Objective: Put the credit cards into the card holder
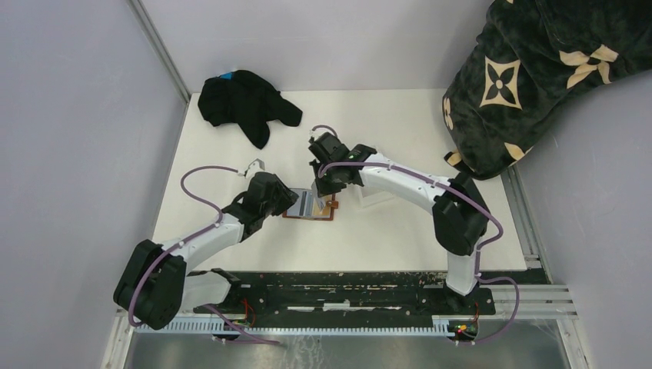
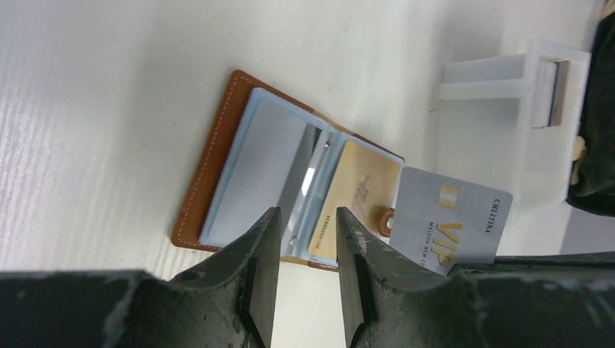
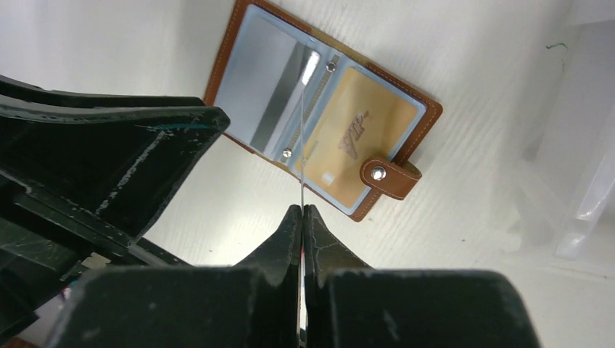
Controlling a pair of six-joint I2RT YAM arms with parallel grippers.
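Note:
The brown card holder (image 1: 309,216) lies open flat on the table. A gold card (image 3: 362,130) rests under the clear sleeve of its snap-strap half; the other half (image 2: 261,163) looks pale grey with a dark band. A grey card (image 2: 450,221) with gold lettering stands on edge, pinched by my right gripper, above the holder. In the right wrist view it shows only as a thin line, its lower edge over the holder's middle. My left gripper is open and empty, close beside the holder's left half.
A white open box (image 1: 377,197) stands right of the holder, partly behind the right arm. Dark cloth (image 1: 246,104) lies at the back left, and a patterned dark cushion (image 1: 507,100) leans at the right. The front of the table is clear.

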